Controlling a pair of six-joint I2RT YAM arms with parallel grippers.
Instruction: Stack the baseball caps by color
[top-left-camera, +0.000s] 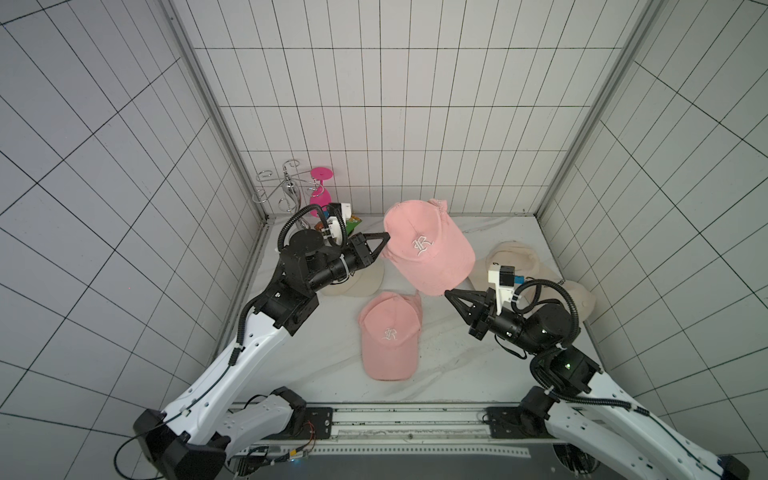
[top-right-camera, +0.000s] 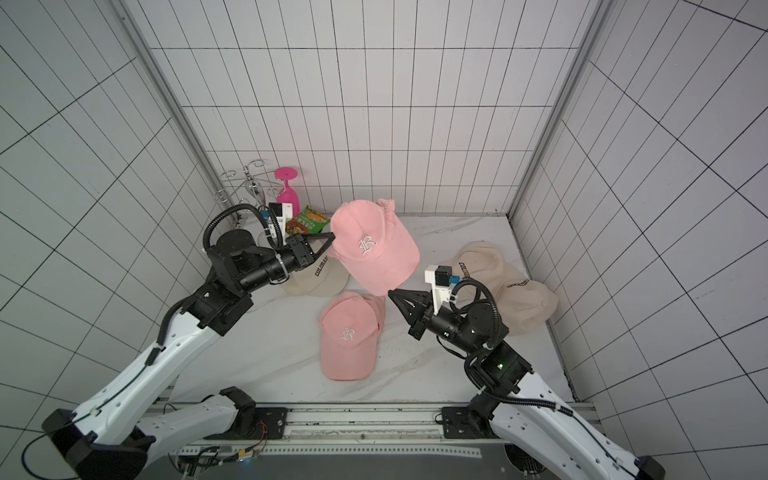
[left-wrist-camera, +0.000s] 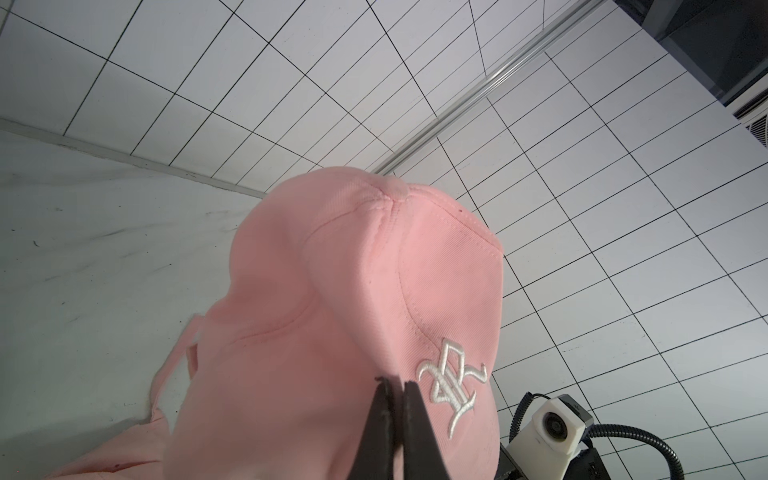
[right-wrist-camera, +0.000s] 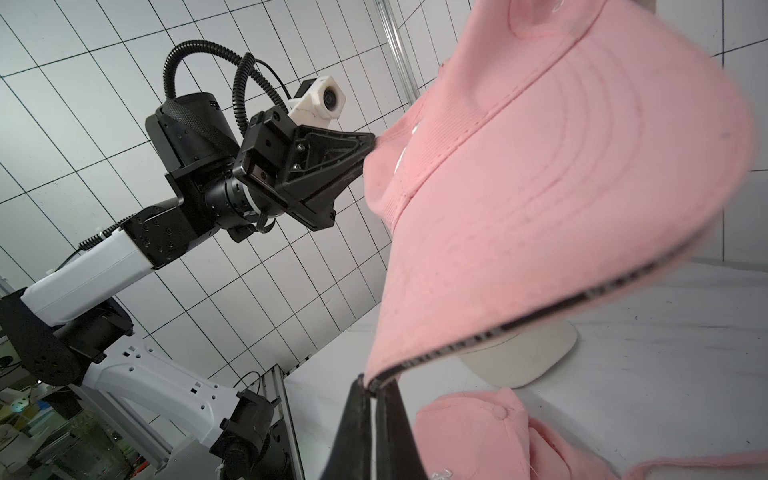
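A pink cap (top-left-camera: 428, 252) with a white embroidered emblem hangs in mid-air between my grippers. My right gripper is shut on the edge of its brim. My left gripper is shut at the side of its crown; whether fabric is pinched between the fingers is hard to tell. A second pink cap (top-left-camera: 388, 352) lies on the table below. A cream cap (top-right-camera: 312, 284) lies at the back left, and beige caps (top-right-camera: 520, 308) lie at the right, partly behind my right arm.
A metal rack (top-right-camera: 244, 188), a pink goblet (top-right-camera: 288, 192) and a green snack packet (top-right-camera: 308, 221) stand or lie in the back left corner. Tiled walls enclose the table at back and sides. Bare table (top-left-camera: 464, 368) shows at the front.
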